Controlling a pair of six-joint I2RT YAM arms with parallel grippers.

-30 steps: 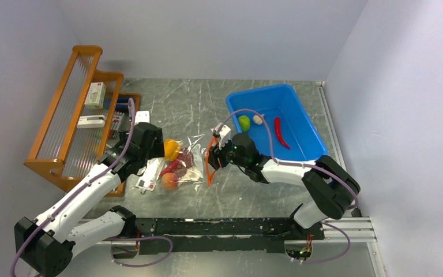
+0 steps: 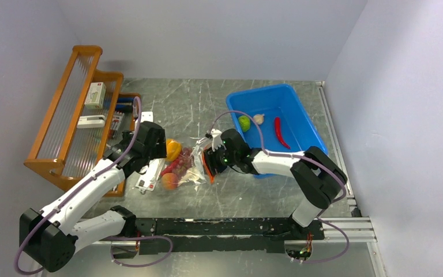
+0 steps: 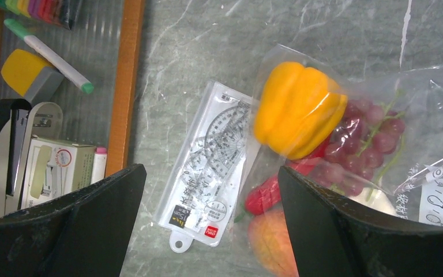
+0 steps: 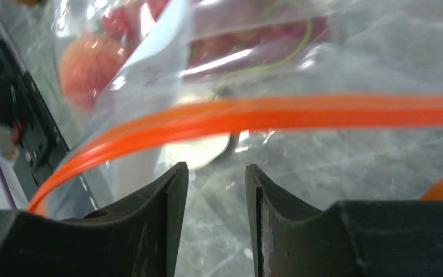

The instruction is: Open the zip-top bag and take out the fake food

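A clear zip-top bag (image 3: 421, 95) with an orange edge strip (image 4: 323, 111) lies mid-table. Through its film show a yellow pepper (image 3: 300, 109), red grapes (image 3: 375, 141), a red chili (image 3: 263, 195), an orange-coloured fruit (image 3: 271, 242) and something pale and round (image 4: 199, 147). At the bag's orange edge is my right gripper, its fingers part open and only the table visible between them. The strip curves across the wrist view beyond the fingertips; whether they touch it I cannot tell. My left gripper is wide open over the bag's left side, holding nothing.
On the right a blue bin (image 2: 235, 99) holds a green pepper (image 2: 244, 123), a whitish bulb (image 2: 258, 119) and a red chili (image 2: 280, 133). A wooden organizer (image 2: 63, 109) stands left. Beside the bag lies a ruler card (image 3: 207, 167). Table behind and in front is clear.
My right gripper went a little to the left. The orange strip shifted with this move. The left arm stayed nearly still.
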